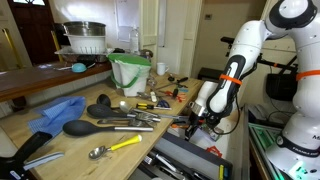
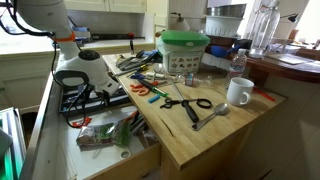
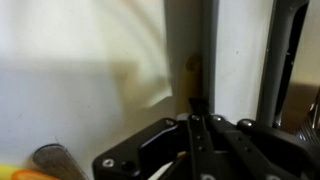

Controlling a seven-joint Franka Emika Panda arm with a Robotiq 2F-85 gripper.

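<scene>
My gripper reaches down at the open drawer, below the level of the wooden counter. In the wrist view its dark fingertips sit close together beside a grey upright edge, and nothing shows between them. Whether they touch that edge I cannot tell. A pale flat surface lies to the left of the edge. In exterior view 2 the white hand partly hides the drawer's dark far part, while plastic-wrapped packets lie in the nearer part.
Utensils crowd the counter, among them scissors, a spoon and black ladles. A white mug and a green-rimmed white bucket stand there too. A grey tool with a yellow-orange part lies at the wrist view's lower left.
</scene>
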